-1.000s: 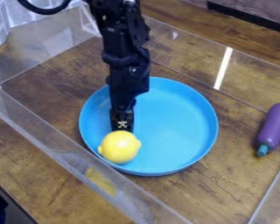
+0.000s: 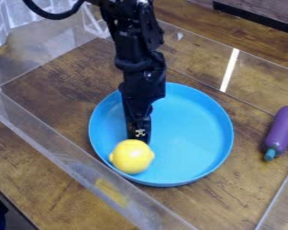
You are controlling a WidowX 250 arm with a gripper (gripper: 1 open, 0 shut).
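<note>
A blue plate [image 2: 196, 136] sits on the wooden table in the middle of the view. A yellow round object [image 2: 132, 157] lies on the plate's lower left part. My black gripper [image 2: 139, 128] reaches down from the top over the left half of the plate, its tips just above and behind the yellow object. It is open; whether the tips touch the plate is unclear.
A purple object [image 2: 280, 132] with a teal tip, perhaps a toy eggplant, lies at the right edge. Clear panels run along the left and lower left. The wooden table [image 2: 219, 40] is bare at the back.
The plate and yellow object have shifted slightly to the right along with my gripper, which has moved a little right.
</note>
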